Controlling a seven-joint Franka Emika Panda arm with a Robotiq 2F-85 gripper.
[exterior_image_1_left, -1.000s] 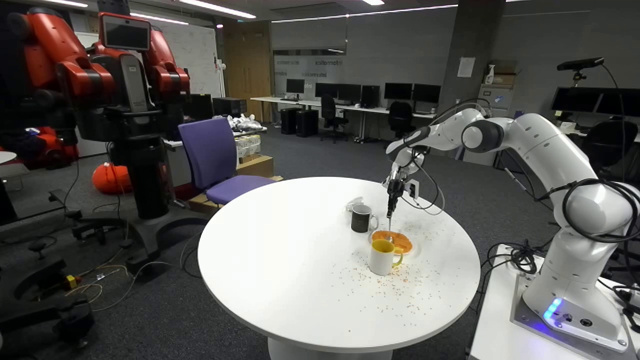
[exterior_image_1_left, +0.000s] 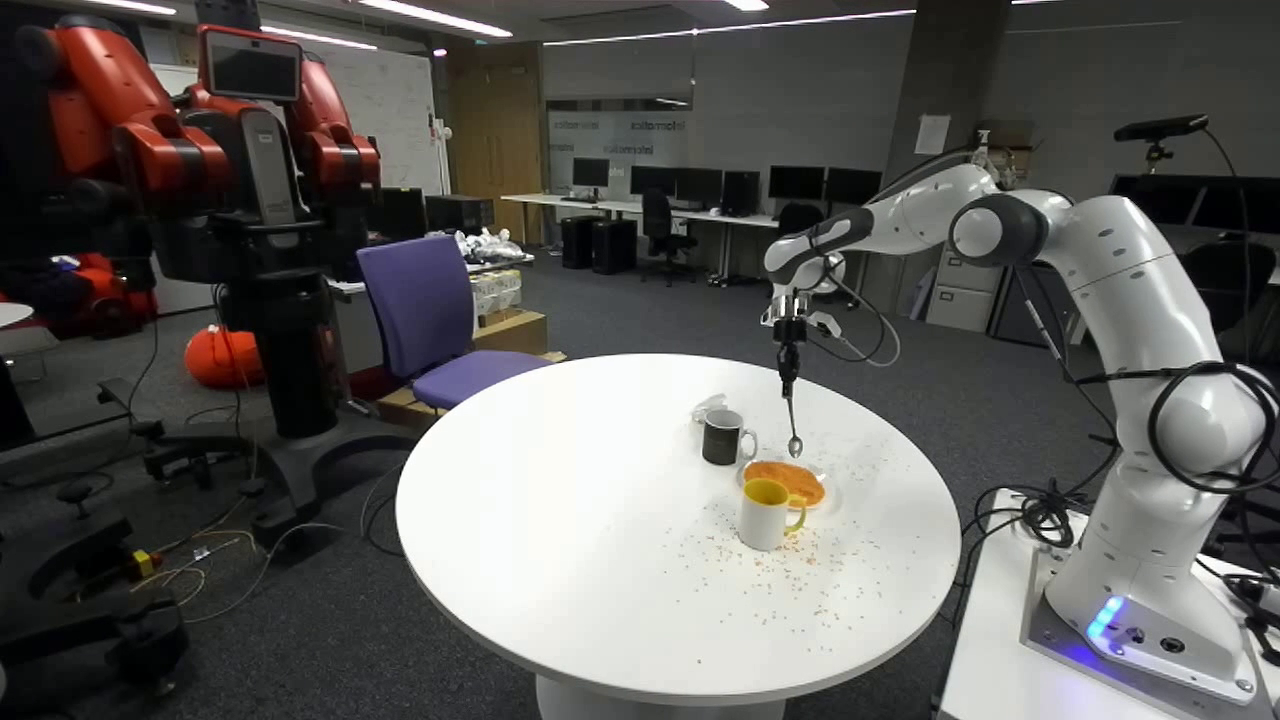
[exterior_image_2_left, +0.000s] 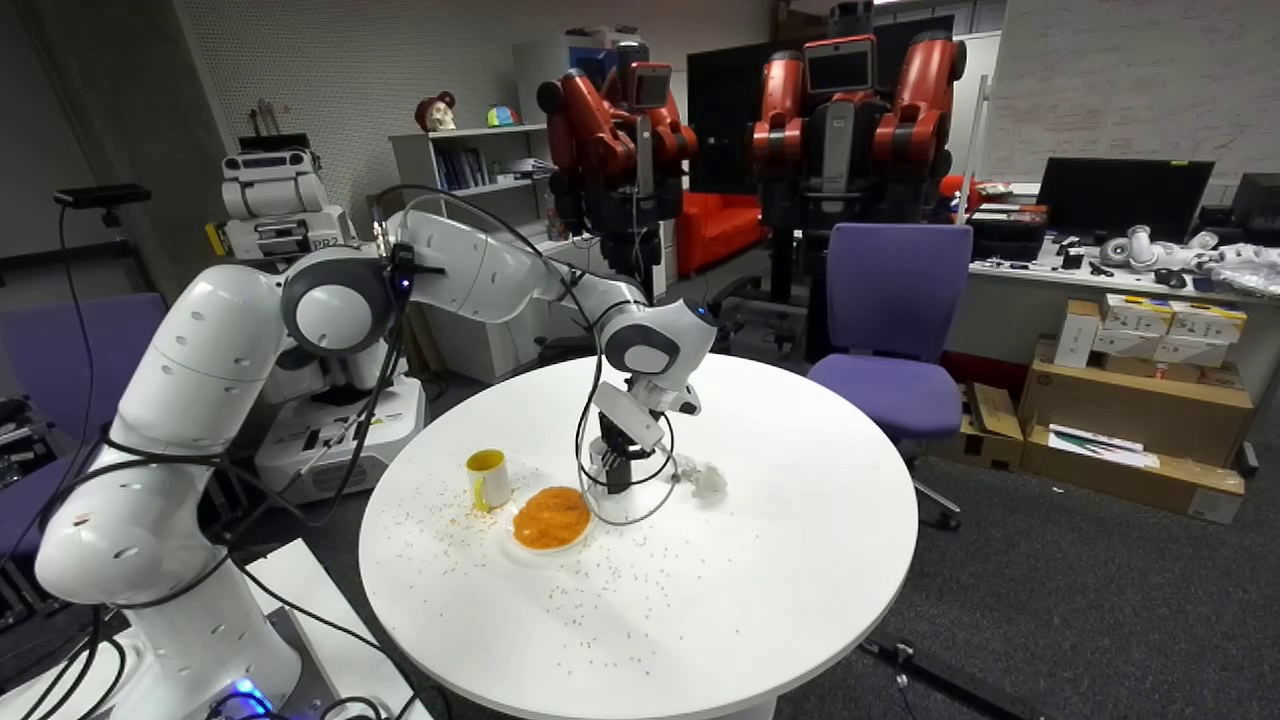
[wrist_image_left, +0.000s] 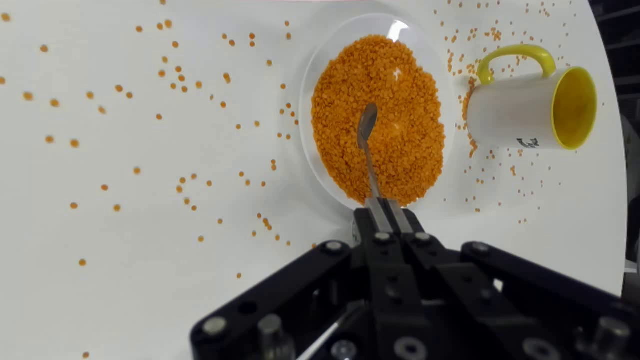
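A metal spoon (wrist_image_left: 367, 123) hangs bowl-down from my gripper, which is shut on its handle. Its bowl (exterior_image_1_left: 794, 446) is above the table, clear of the plate in exterior view 1; whether any grains lie in it I cannot tell. Below, a white plate (wrist_image_left: 307, 123) carries a wide heap of orange lentils (wrist_image_left: 384, 78). Beside the plate stands a white mug (wrist_image_left: 510, 117) with a yellow inside and handle. The dark mug (exterior_image_1_left: 721, 439) is upright on the plate's other side, mostly hidden behind my gripper in exterior view 2.
Loose orange grains (wrist_image_left: 180, 189) are scattered over the table (exterior_image_1_left: 540, 504) around the plate and white mug. Crumpled clear plastic (exterior_image_2_left: 705, 480) lies close to the dark mug. A large part of the tabletop is bare. A purple chair (exterior_image_2_left: 894, 330) stands near the table's edge.
In exterior view 1, my gripper has risen, lifting the spoon from the lentils to above the plate. The spoon has swung slightly right. Mugs and plate have stayed put.
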